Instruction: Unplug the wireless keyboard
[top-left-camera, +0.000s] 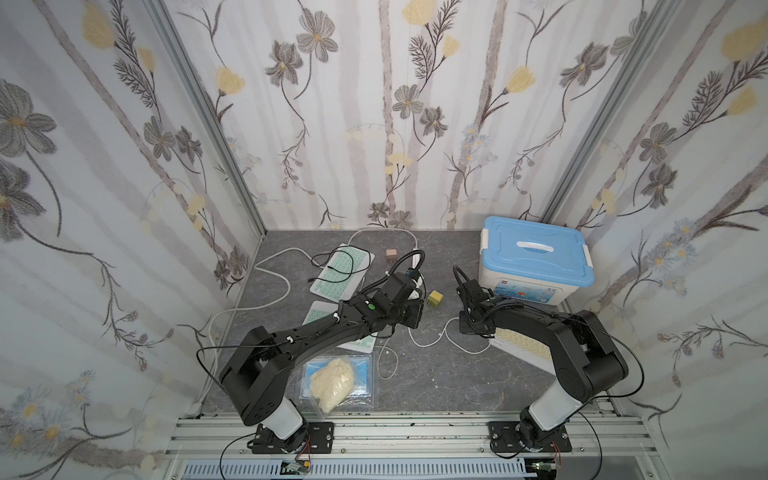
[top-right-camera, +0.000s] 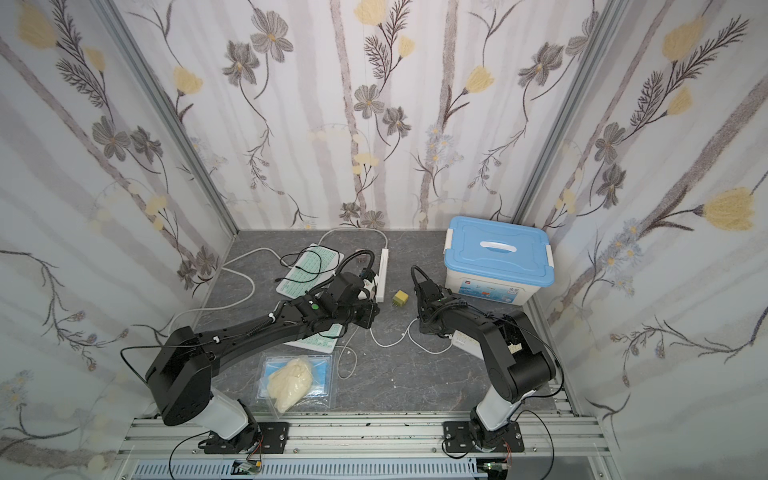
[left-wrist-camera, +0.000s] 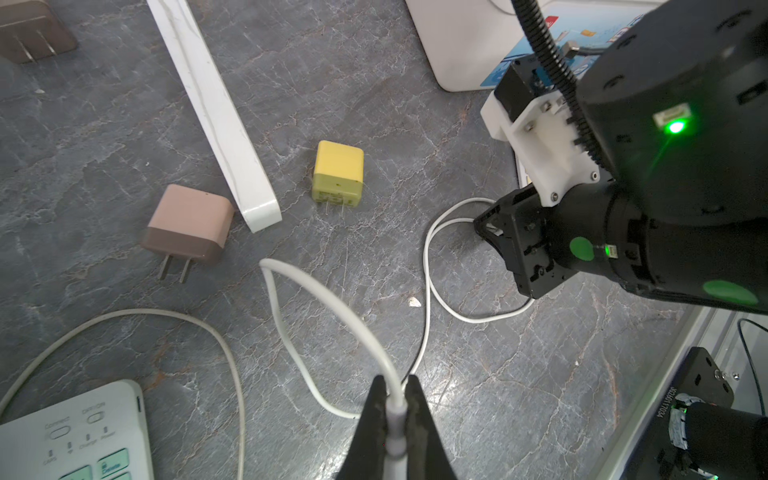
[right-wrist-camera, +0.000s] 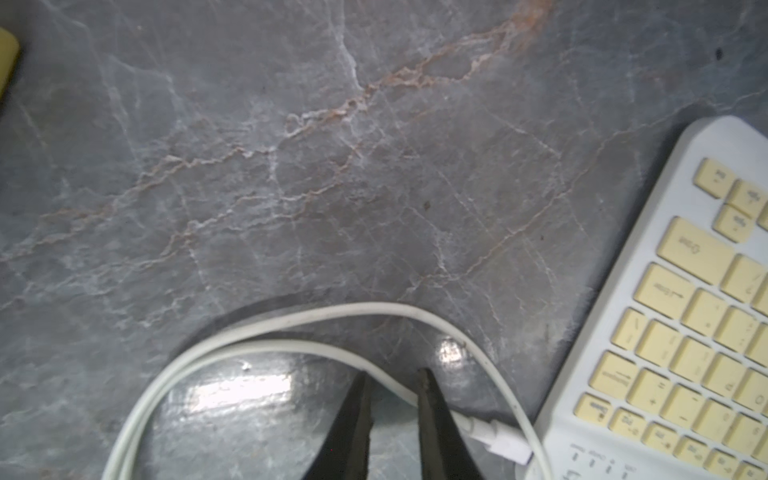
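Note:
My left gripper is shut on a white cable (left-wrist-camera: 336, 308), which rises into its fingers above the table. My right gripper is part open low over another stretch of white cable (right-wrist-camera: 296, 345), one fingertip on each side near that cable's white plug (right-wrist-camera: 500, 438). The plug sits at the edge of the white keyboard with cream keys (right-wrist-camera: 692, 360) at the right. Whether the fingers touch the cable is unclear.
A pink charger (left-wrist-camera: 188, 216), a yellow charger (left-wrist-camera: 337, 169) and a white power strip (left-wrist-camera: 212, 112) lie mid-table. The blue-lidded box (top-left-camera: 534, 248) stands back right; more keyboards (top-left-camera: 340, 272) and a bagged item (top-left-camera: 336, 380) lie left.

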